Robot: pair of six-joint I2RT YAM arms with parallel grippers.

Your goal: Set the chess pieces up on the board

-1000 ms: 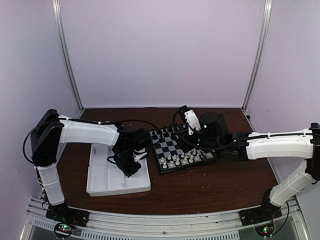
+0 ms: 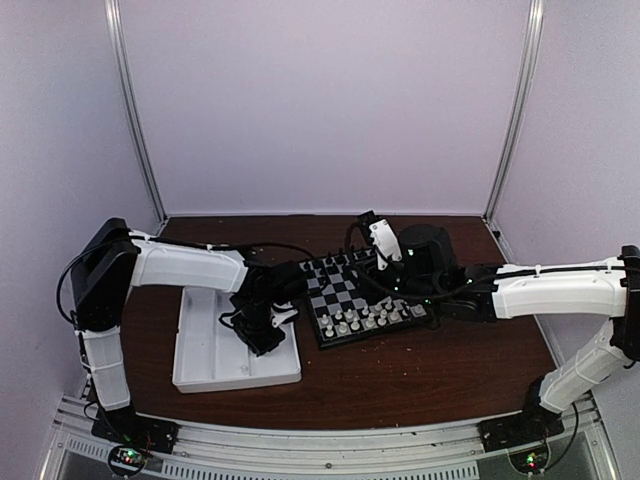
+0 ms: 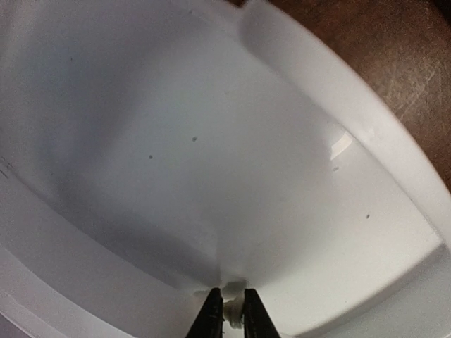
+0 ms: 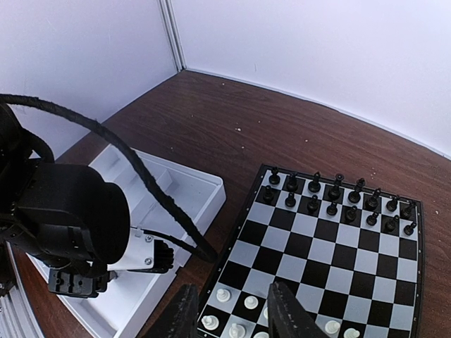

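Observation:
My left gripper is down in the white tray, its fingertips at either side of a small white piece; whether they close on it I cannot tell. My right gripper hangs over the near part of the chessboard, fingers apart with nothing seen between them. Several black pieces stand in rows at the board's far side; several white pieces stand on the near side. In the top view the right arm hides part of the board.
The tray lies left of the board, close to it. Bare wooden table shows in front of the board and behind it. Pale walls surround the table at back and sides.
My left arm and gripper have shifted slightly to the right within the tray. The right arm and the board look unchanged.

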